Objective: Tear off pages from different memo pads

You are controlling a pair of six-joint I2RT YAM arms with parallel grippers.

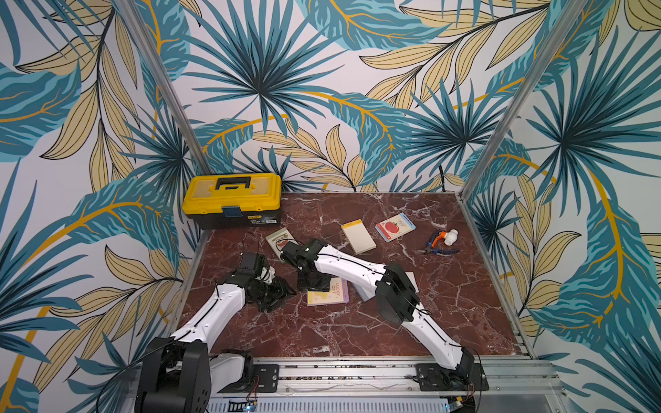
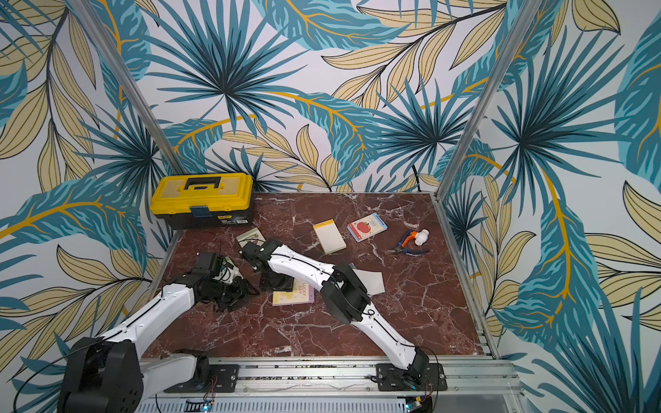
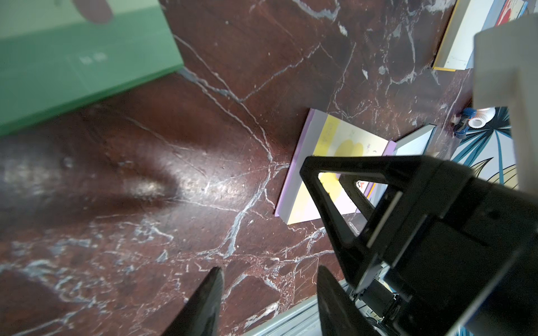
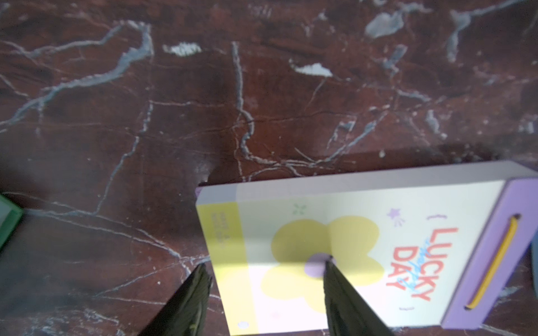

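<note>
A "Lucky Day" memo pad (image 4: 358, 246) with yellow flower art and a purple binding lies flat on the marbled table. Just above its yellow-striped end, my right gripper is open, nothing held between its fingers. To the left hangs my left gripper, also open and empty over bare table. A green-edged pad (image 3: 84, 72) fills the upper left of the left wrist view. Two more pads, one cream with an orange strip (image 1: 358, 236) and one with a red fruit (image 1: 395, 226), lie farther back. A white sheet (image 2: 369, 281) rests right of the right arm.
A yellow toolbox (image 1: 232, 196) stands at the back left. Blue-handled pliers (image 1: 437, 239) and a white object (image 1: 451, 237) lie at the right. The right arm crosses above the middle pads; the front right table is clear.
</note>
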